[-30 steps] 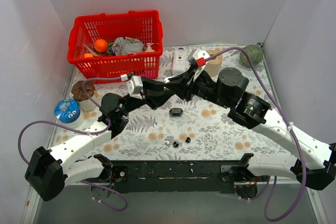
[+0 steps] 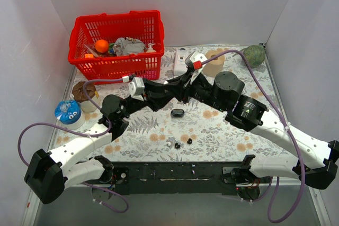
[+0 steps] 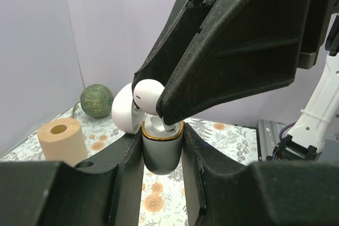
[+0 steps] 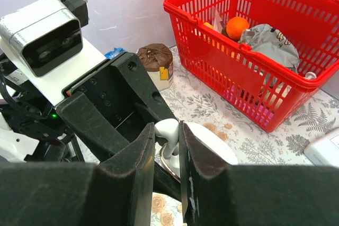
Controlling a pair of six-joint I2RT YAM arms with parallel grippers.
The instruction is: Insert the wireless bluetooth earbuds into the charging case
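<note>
The white charging case [image 3: 161,158] with a gold rim is held upright by my left gripper, shut on its body. Its white lid [image 4: 213,142] stands open to one side. My right gripper is shut on a white earbud [image 3: 149,95], directly over the case's mouth. In the right wrist view the earbud's stem [image 4: 169,149] points down into the opening; how deep it reaches cannot be told. From above, the two grippers meet in mid-air, hiding most of the case and earbud.
On the table below lie a black case [image 2: 177,113], two small black earbuds [image 2: 189,141] and a tiny white piece [image 2: 168,144]. A red basket [image 4: 222,72] stands behind, with a white box [image 2: 181,61] beside it. The front middle table is mostly clear.
My right arm has shifted slightly to the left, bringing its gripper a little closer over the left one. The left arm has stayed still.
</note>
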